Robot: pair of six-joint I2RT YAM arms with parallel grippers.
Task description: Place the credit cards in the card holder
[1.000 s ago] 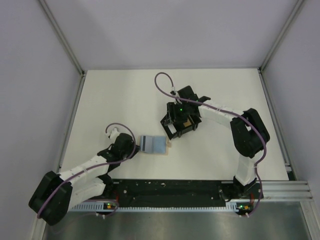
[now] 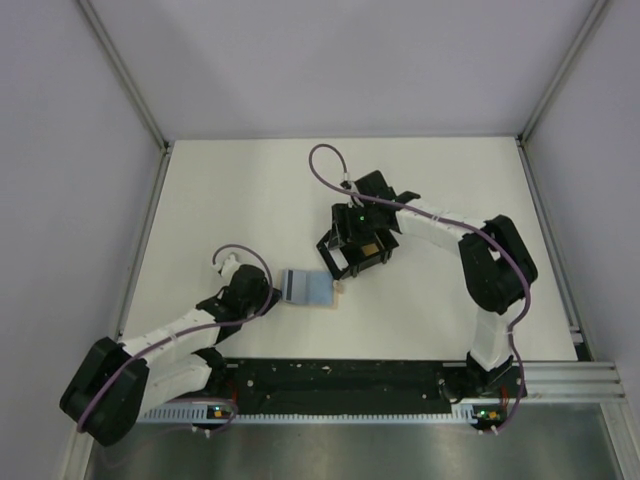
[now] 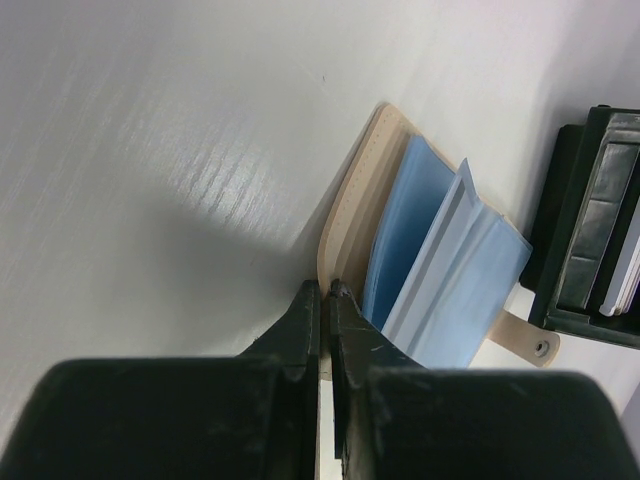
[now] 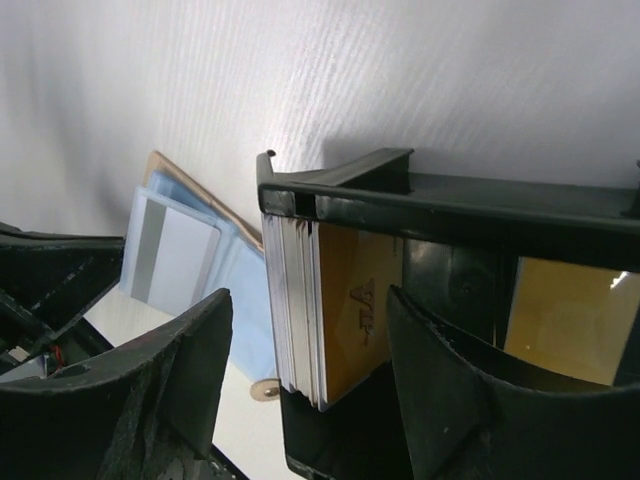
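A blue card holder (image 2: 310,288) on a tan backing lies on the table, light cards inside it (image 4: 170,250). My left gripper is shut at its near edge; in the left wrist view only the thin tan edge shows at its tips, and I cannot see whether it is pinched. The black tray (image 2: 370,262) sits to the upper right, with a stack of cards (image 4: 295,300) upright in its end compartment and a gold card (image 4: 565,320) farther along. My right gripper stands open over that stack, its fingers on either side.
The white table (image 2: 240,190) is clear behind and to the right of both arms. Grey walls bound it at the back and sides.
The black tray has shifted slightly left and down since a second ago, and my right gripper has moved slightly over it. The left arm is nearly still.
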